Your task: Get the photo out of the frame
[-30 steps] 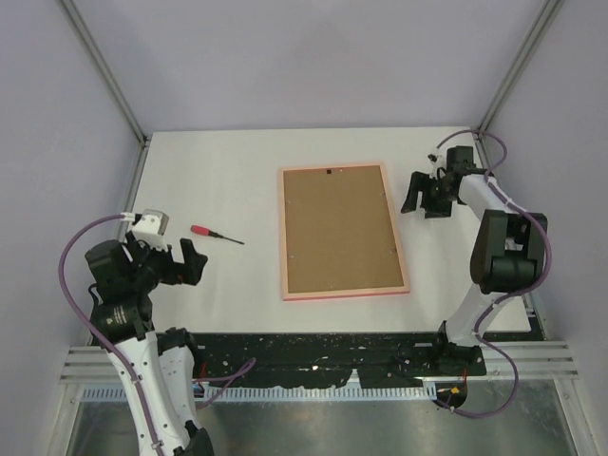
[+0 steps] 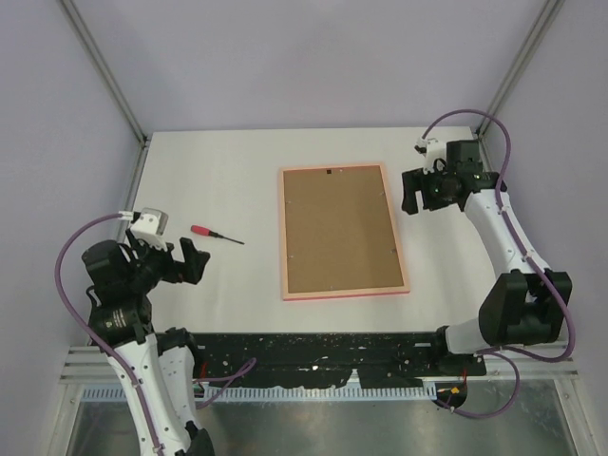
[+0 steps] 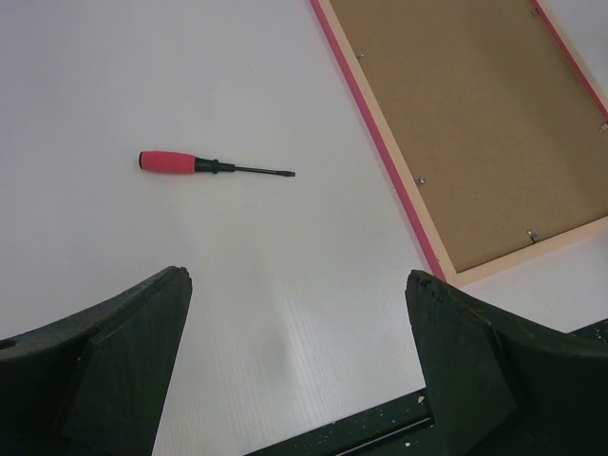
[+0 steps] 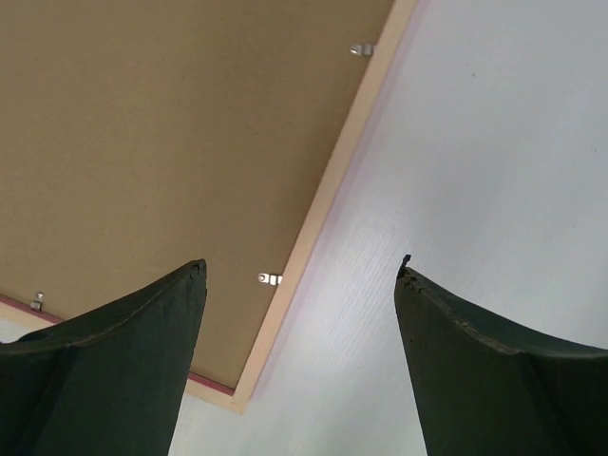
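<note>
The picture frame (image 2: 282, 237), with pale wood and a pink-red edge, lies back side up on the white table. Brown backing board (image 2: 342, 228) fills it, hiding any photo beneath. Small metal clips sit along the frame's inner edge, also seen in the left wrist view as a clip (image 3: 534, 236). Left of the frame, my left gripper (image 2: 182, 265) is open and empty. My right gripper (image 2: 421, 191) is likewise open, just beyond the frame's right side; its wrist view shows the frame's edge and a corner between and beyond the fingers. Neither gripper touches the frame.
A screwdriver (image 3: 171, 162) with a red handle lies on the table between my left gripper and the frame, its shaft pointing toward the frame. Bare table surrounds the frame on all sides. Grey walls (image 2: 323, 57) enclose the table at the back and sides.
My right gripper's arm swung outward to the right. The left arm, frame and screwdriver look essentially still.
</note>
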